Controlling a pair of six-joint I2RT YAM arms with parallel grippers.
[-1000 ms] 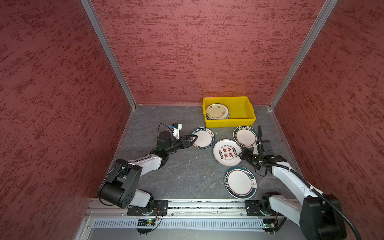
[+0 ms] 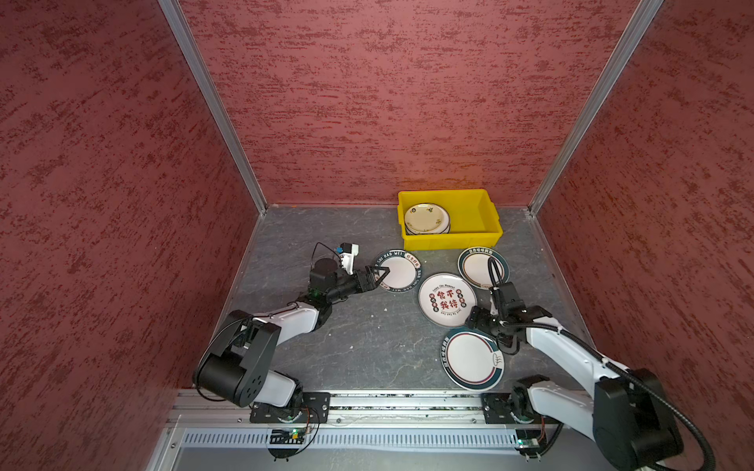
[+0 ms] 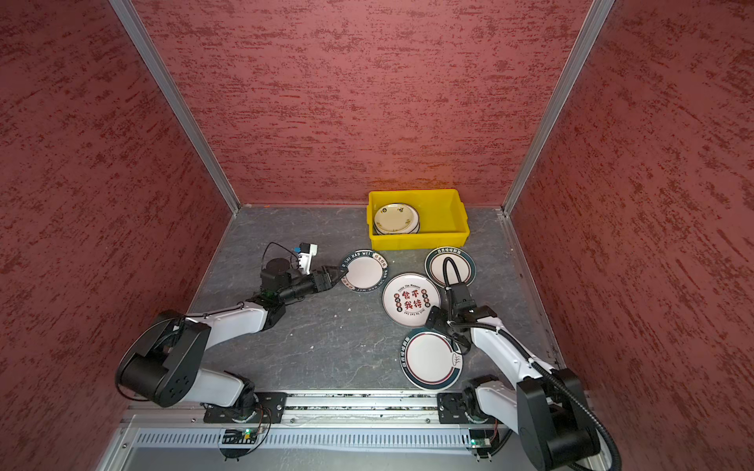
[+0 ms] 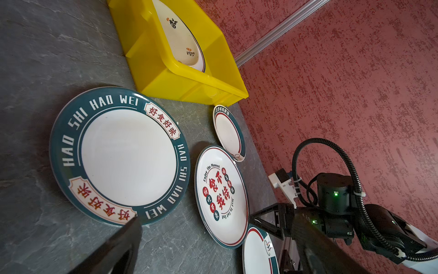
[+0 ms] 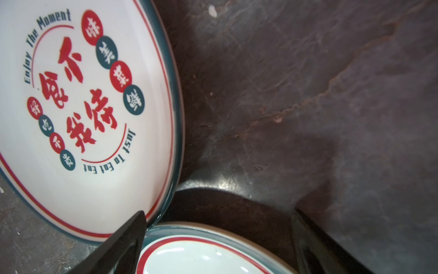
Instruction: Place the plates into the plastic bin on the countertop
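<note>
Beside the yellow bin (image 2: 451, 241) several plates lie flat on the countertop. My left gripper, open and empty, hangs over the near-left side of the teal-rimmed HAO SHI plate (image 4: 130, 157). At the right edge of the red-lettered plate (image 2: 447, 300) is my right gripper, open too; its left finger (image 5: 130, 239) overlaps that plate's rim in the right wrist view, with nothing clasped. The front plate (image 2: 472, 358) lies just below it, its rim showing between the fingers. A further plate (image 2: 483, 267) sits by the bin's right front, partly behind the right arm.
Inside the bin's left half is a stack of plates (image 2: 426, 219); its right half is empty. The bin stands near the back wall. Bare grey countertop (image 2: 377, 345) spreads left of the plates, and the right wall is close to my right arm.
The right gripper has moved slightly left and toward the front, turning as it came near the gap between the red-lettered and front plates. The left arm has barely shifted; the plates are unmoved.
</note>
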